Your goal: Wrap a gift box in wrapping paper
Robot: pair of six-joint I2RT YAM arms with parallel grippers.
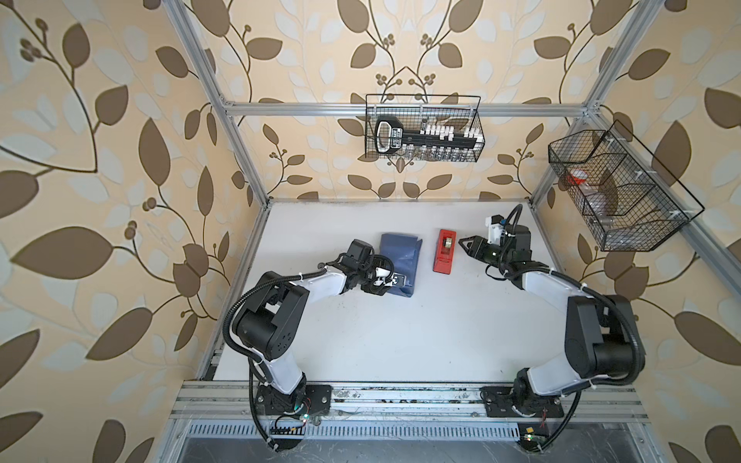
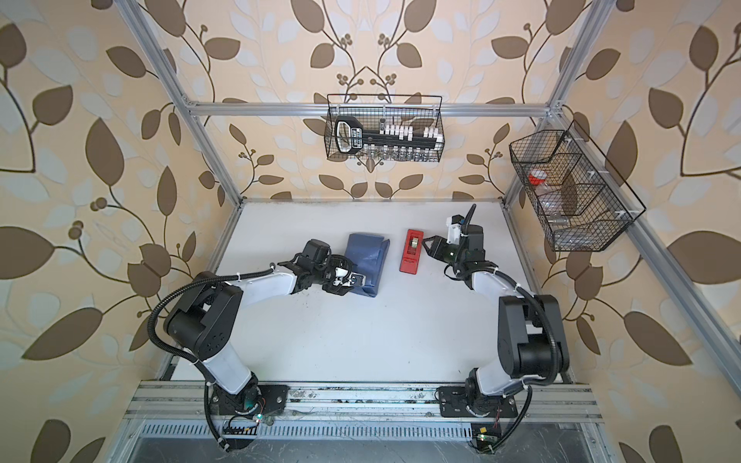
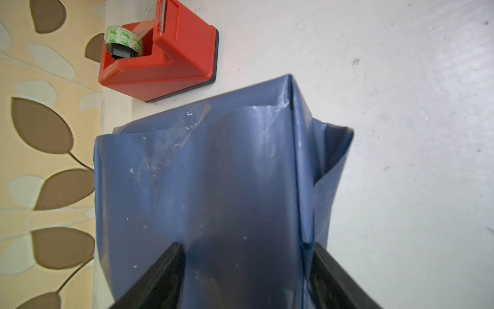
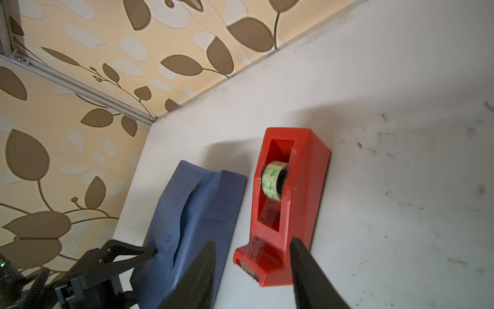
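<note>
The gift box (image 1: pixel 398 258) lies on the table wrapped in dark blue paper. In the left wrist view its paper (image 3: pixel 205 180) has clear tape near the far edge and a loose, unflattened fold (image 3: pixel 332 149) at one end. My left gripper is at the box, its fingers spread, one over the top face and one by the short end with the loose fold; contact is unclear. A red tape dispenser (image 4: pixel 311 185) with a green-and-white roll (image 4: pixel 272 180) stands right of the box. Facing it from the right, my right gripper (image 1: pixel 464 245) is open and empty.
A wire basket (image 1: pixel 424 131) with small items hangs on the back wall. Another wire basket (image 1: pixel 625 189) is fixed at the right side. The white table (image 1: pixel 432 332) is bare in front of the box and dispenser.
</note>
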